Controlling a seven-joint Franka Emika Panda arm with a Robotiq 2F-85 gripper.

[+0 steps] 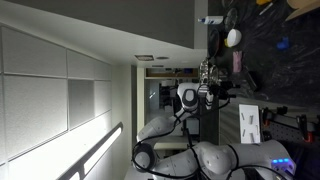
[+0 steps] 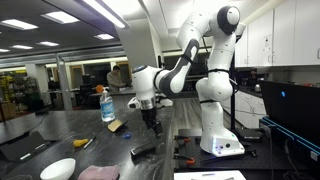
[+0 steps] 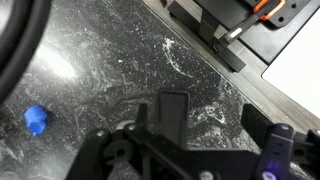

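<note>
A black, rounded oblong object (image 3: pixel 173 112) lies on the dark speckled tabletop, in the middle of the wrist view. My gripper stands open above it, one finger on each side of it in that view, with nothing held. The object's near end is hidden behind the gripper body. In exterior view 2 the gripper (image 2: pixel 152 128) points down over the table, and the dark object (image 2: pixel 145 153) shows below it. Exterior view 1 shows the arm reaching over the table, too dark there to make out the fingers.
A small blue item (image 3: pixel 36 118) sits to the left in the wrist view. A black stand with an orange-handled tool (image 3: pixel 268 10) and a white sheet (image 3: pixel 298 70) are at the right. A white bowl (image 2: pixel 60 167), spray bottle (image 2: pixel 106 105) and yellow item (image 2: pixel 84 143) stand farther off.
</note>
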